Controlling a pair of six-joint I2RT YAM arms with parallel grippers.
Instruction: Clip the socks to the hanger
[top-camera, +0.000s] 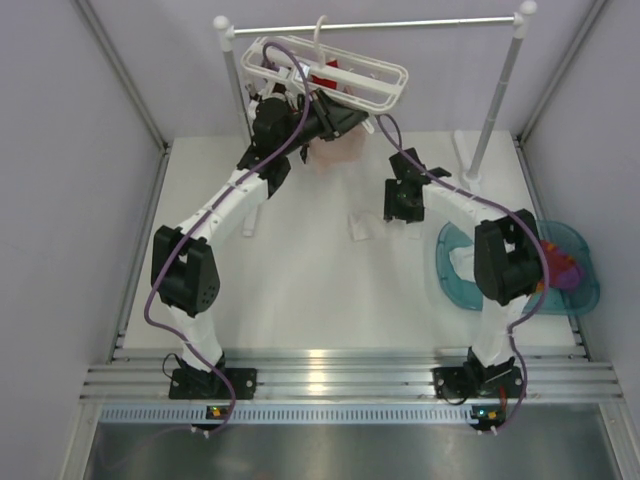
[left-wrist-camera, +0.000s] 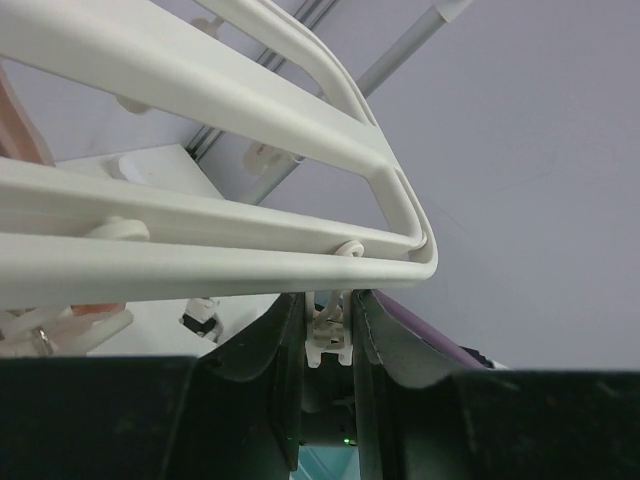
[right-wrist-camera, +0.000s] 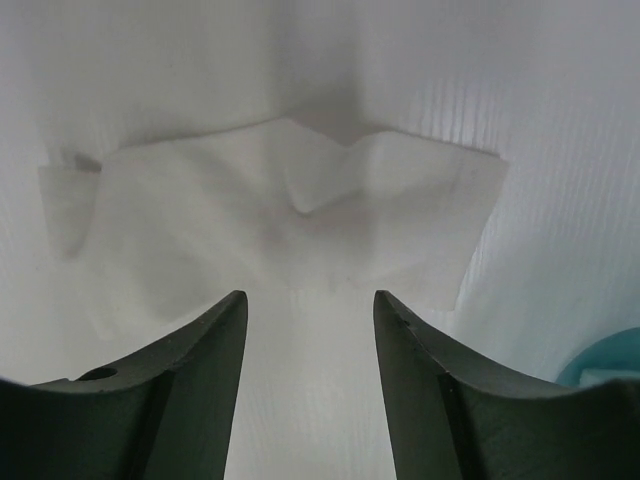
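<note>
A pale, thin white sock (top-camera: 366, 227) lies crumpled flat on the table below the hanger (top-camera: 372, 85). My right gripper (top-camera: 404, 214) hovers over its right part. The right wrist view shows the sock (right-wrist-camera: 290, 215) spread just ahead of the open fingers (right-wrist-camera: 225, 330), with nothing between them. Up at the hanger's right end my left gripper (top-camera: 356, 118) is shut on a white clip (left-wrist-camera: 329, 345), which hangs from the lower bar (left-wrist-camera: 250, 276). No sock shows in that clip. A red sock (top-camera: 328, 76) and a pink sock (top-camera: 338, 150) hang farther left.
At right stands a teal basket (top-camera: 462, 294) with a white sock (top-camera: 462, 262) and colourful socks (top-camera: 565, 274), partly behind the right arm. A white rack (top-camera: 440, 22) carries the hanger, and its right post (top-camera: 497, 95) rises behind the right arm. The table's front middle is bare.
</note>
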